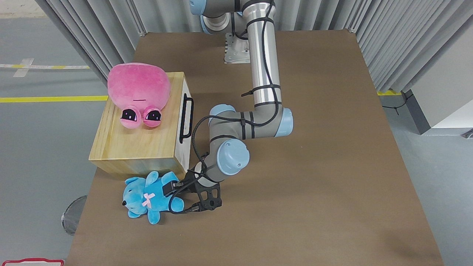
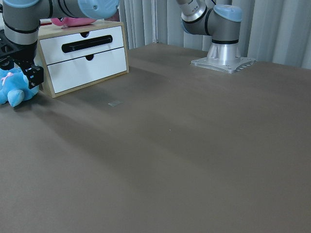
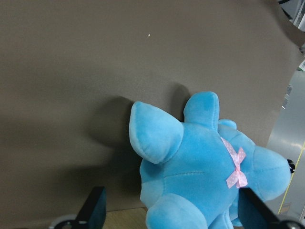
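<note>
A blue plush bear with a pink bow lies on the brown table at the near end of the wooden cabinet. In the front view my gripper is over the bear's right-hand part. In the wrist view the gripper is open, its two black fingers low in the frame, with the bear beneath and between them, reaching past the right finger. In the left view the bear sits partly hidden behind the gripper.
A wooden cabinet with white drawers stands at the table's left, a pink plush on top. The table is clear to the right and front. My arm is mounted at the back.
</note>
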